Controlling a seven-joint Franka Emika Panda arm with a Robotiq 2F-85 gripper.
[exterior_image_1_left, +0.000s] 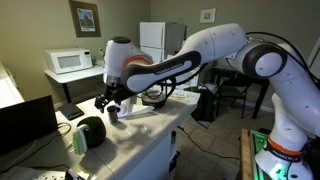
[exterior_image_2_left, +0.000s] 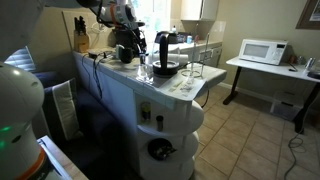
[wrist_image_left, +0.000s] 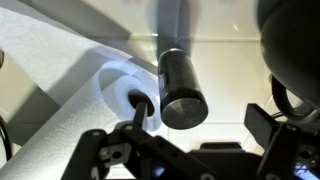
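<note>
In the wrist view a dark cylindrical container (wrist_image_left: 178, 78) with a dark round end stands out near the middle. My open gripper has one finger on either side of its near end, with gaps showing and no grip on it. A white paper towel roll (wrist_image_left: 88, 118) lies along the left, its loose sheet spreading to the upper left. In exterior view 1 the gripper (exterior_image_1_left: 108, 104) hangs over the far part of the white counter, just above the small dark container (exterior_image_1_left: 112, 116).
A rounded black object (exterior_image_1_left: 93, 131) and a green-and-white item (exterior_image_1_left: 79, 140) occupy the counter's left side. The counter (exterior_image_1_left: 143, 143) is bare nearer the front. A white microwave (exterior_image_1_left: 68, 60) stands on the back table.
</note>
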